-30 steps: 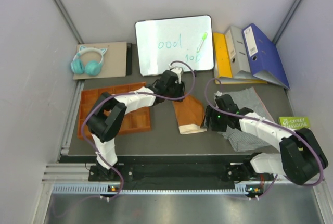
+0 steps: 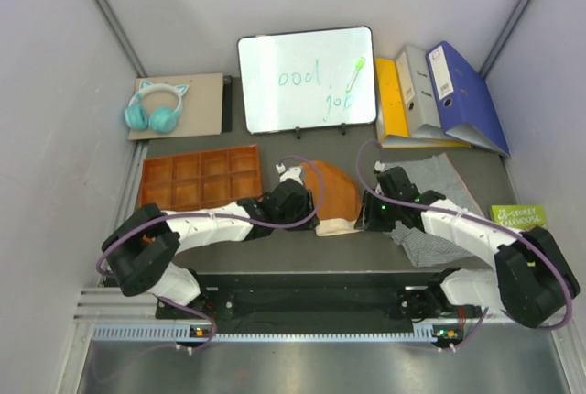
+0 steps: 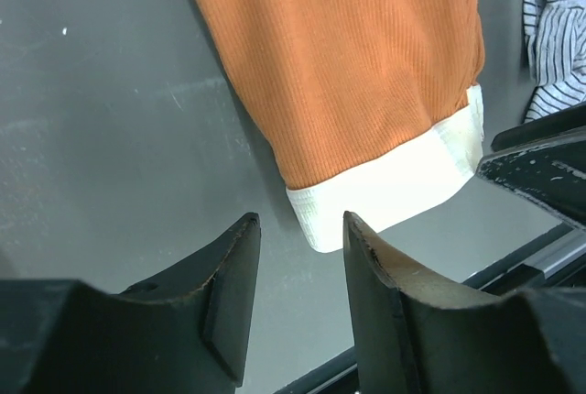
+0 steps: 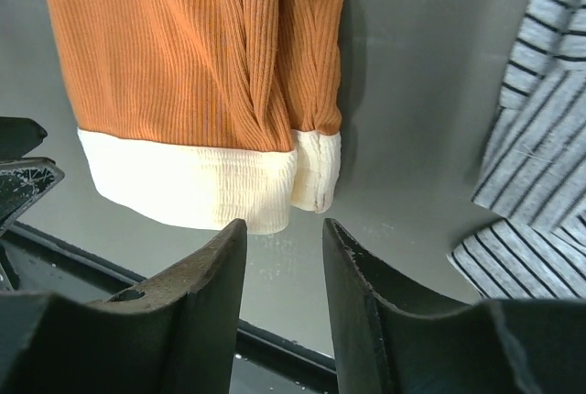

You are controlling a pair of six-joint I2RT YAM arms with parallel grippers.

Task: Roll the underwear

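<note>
The folded orange underwear [image 2: 331,191] lies flat on the grey table, its white waistband [image 2: 336,227] toward the front edge. At the waistband's left corner is my left gripper, part open; the white band corner shows just beyond the gap between its fingers. On the other side, my right gripper stands part open by the band's right end, where a folded layer of white band [image 4: 317,169] shows. No cloth is seen pinched in either gripper. In the left wrist view, the other gripper's dark finger [image 3: 540,169] reaches in from the right, close to the band.
A brown compartment box [image 2: 201,174] stands left, partly behind the left arm. Striped grey cloth [image 2: 439,183] lies under and beside the right arm. A whiteboard [image 2: 307,82] and binders [image 2: 442,92] stand at the back. Bare table shows left of the underwear.
My left gripper has come from the far end of the underwear down to the waistband's left corner. The right gripper has stayed almost still, by the band's right end.
</note>
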